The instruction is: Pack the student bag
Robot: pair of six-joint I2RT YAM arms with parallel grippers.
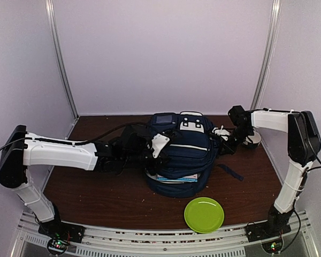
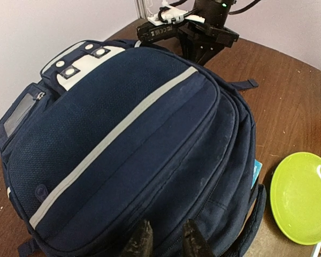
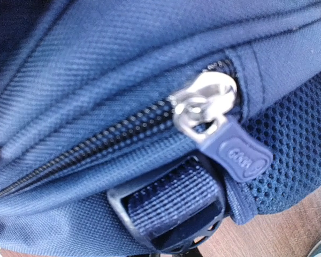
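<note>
A navy backpack (image 1: 184, 150) with light stripes and a white badge panel lies mid-table, a blue-and-white item showing in its lower opening. My left gripper (image 1: 155, 160) is over the bag's lower left front; in the left wrist view its fingertips (image 2: 190, 235) are low in frame against the fabric, apparently somewhat apart. My right gripper (image 1: 220, 145) is at the bag's right side. The right wrist view is filled by a silver zipper (image 3: 206, 96) with rubber pull and a strap buckle (image 3: 166, 203); only slivers of that gripper show at the bottom edge, its state unclear.
A green plate (image 1: 204, 214) lies at the front, right of centre. A dark bowl with light rim (image 1: 251, 140) sits at the back right, behind the right arm. Table left of the bag is clear except for the left arm above it.
</note>
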